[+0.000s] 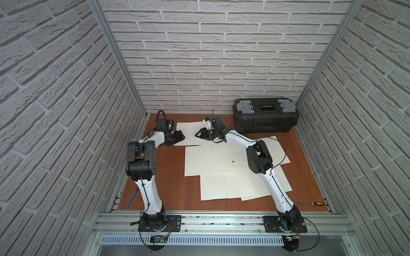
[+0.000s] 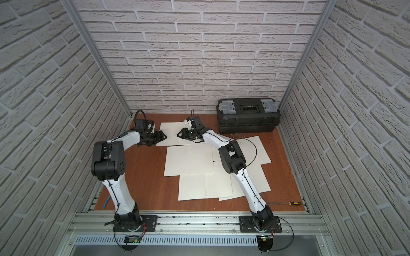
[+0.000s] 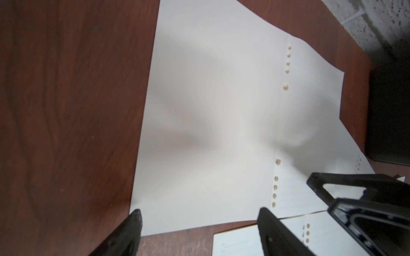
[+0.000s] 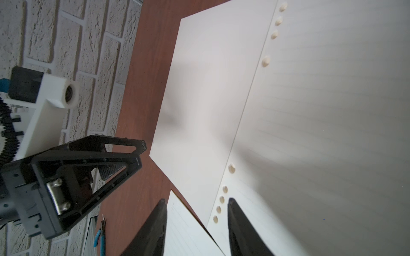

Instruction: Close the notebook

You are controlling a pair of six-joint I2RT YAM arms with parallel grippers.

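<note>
At the back left of the table an open notebook (image 1: 186, 128) lies with a blank left page (image 3: 209, 106) and a lined right page (image 4: 316, 111), holes running along the fold. My left gripper is open by the notebook's left edge, nothing between its fingers. In the top left view, the left fingertips (image 1: 179, 136) overlap the blank page. Over the middle of the same notebook is my right gripper, also open and empty. The right arm hides part of the lined page from above.
Several more open notebooks cover the middle and right, including one just in front (image 1: 196, 161). A black toolbox (image 1: 265, 116) stands at the back right. A screwdriver (image 1: 317, 203) lies front right and blue-handled pliers (image 1: 132, 198) front left. Bare table shows at the left front.
</note>
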